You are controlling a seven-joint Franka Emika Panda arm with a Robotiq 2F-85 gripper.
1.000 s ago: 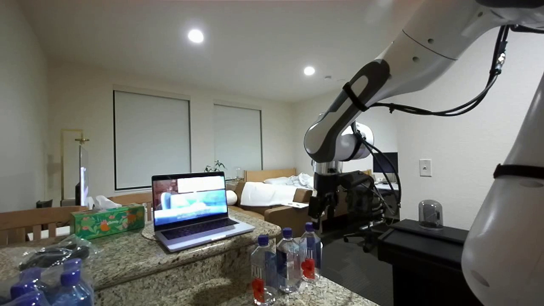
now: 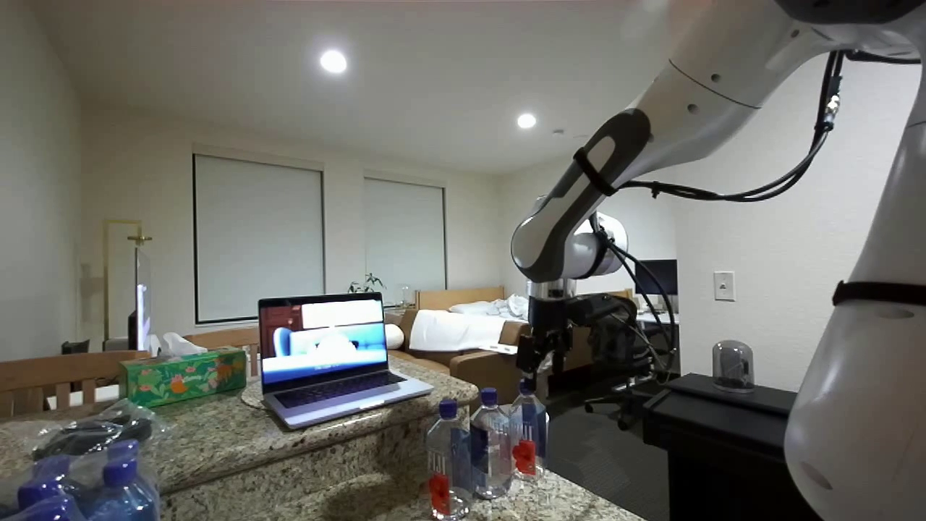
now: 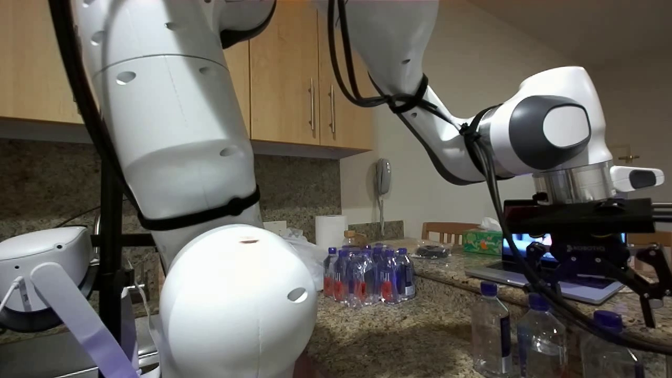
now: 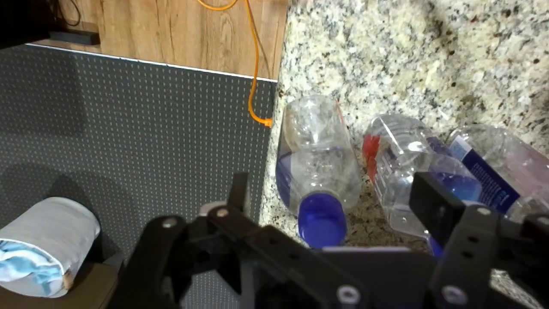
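Three clear water bottles with blue caps stand in a row on the granite counter in exterior view 1: a left one (image 2: 448, 456), a middle one (image 2: 491, 451) and a right one (image 2: 529, 425). My gripper (image 2: 540, 369) hangs pointing down at the cap of the right bottle. From the wrist, the edge bottle (image 4: 319, 170) shows between my widely spread fingers, its blue cap (image 4: 322, 220) in the gap. The right finger (image 4: 435, 198) overlaps the neighbouring bottle (image 4: 396, 170) in this view. Whether either finger touches a bottle cannot be told.
An open laptop (image 2: 325, 347) and a green tissue box (image 2: 184, 378) occupy the raised counter. More bottles (image 3: 368, 277) cluster farther along the lower counter. The edge bottle stands close to the counter's edge, with dark flooring (image 4: 154, 128) beyond. A bin (image 4: 49, 247) sits below.
My arm and gripper have shifted slightly left and down in exterior view 1, bringing the fingers closer to the right bottle's cap. The bottles have not moved.
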